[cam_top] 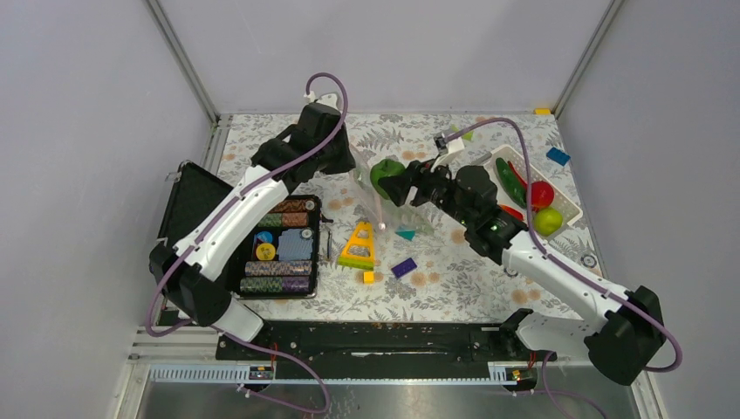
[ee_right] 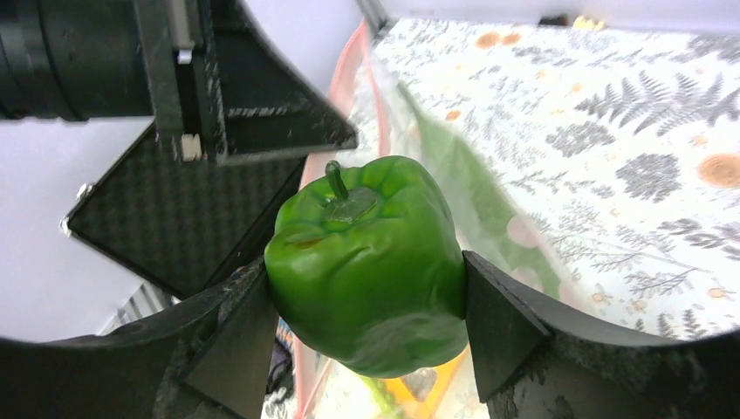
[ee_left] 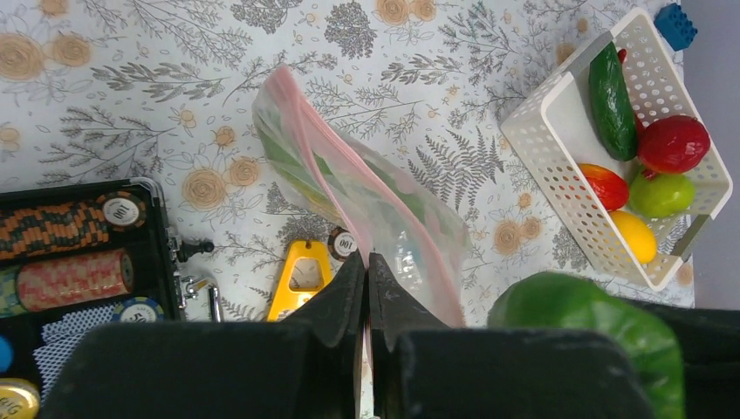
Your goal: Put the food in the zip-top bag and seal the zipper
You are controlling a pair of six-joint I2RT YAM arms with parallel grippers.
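Observation:
The zip top bag (ee_left: 401, 227) hangs upright, its pink-edged mouth parted, from my left gripper, which is shut on its edge. A green bell pepper (ee_right: 366, 271) is held between the fingers of my right gripper, just beside and over the bag's opening. In the top view the pepper (cam_top: 384, 175) sits between the two grippers. A white basket (ee_left: 558, 166) at the right holds a cucumber (ee_left: 611, 105), a red fruit (ee_left: 672, 144), a green fruit (ee_left: 660, 199) and other play food.
An open case of poker chips (cam_top: 279, 249) lies at the left. A yellow triangular tool (cam_top: 358, 244), small coloured blocks (cam_top: 403, 267) and a few loose chips lie on the table below the bag. The back of the table is mostly clear.

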